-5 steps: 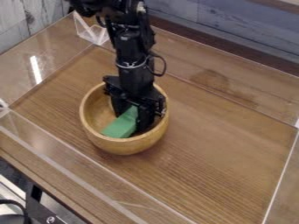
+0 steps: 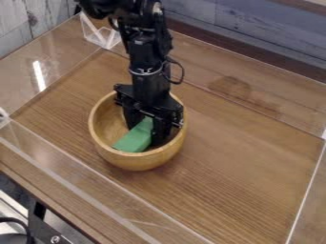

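A round tan wooden bowl [image 2: 128, 157] stands on the wooden table. A green object [image 2: 132, 138] lies in it, tilted toward the lower left. The black gripper [image 2: 151, 124] reaches down from above into the bowl, over the upper right end of the green object. Its fingertips are dark and mostly hidden, and it seems closed on that object.
The wooden table [image 2: 242, 162] is bare to the right of the bowl and at the left. A clear plastic container [image 2: 99, 29] is at the back left. A blue-grey wall runs along the back, and cables lie at the lower left.
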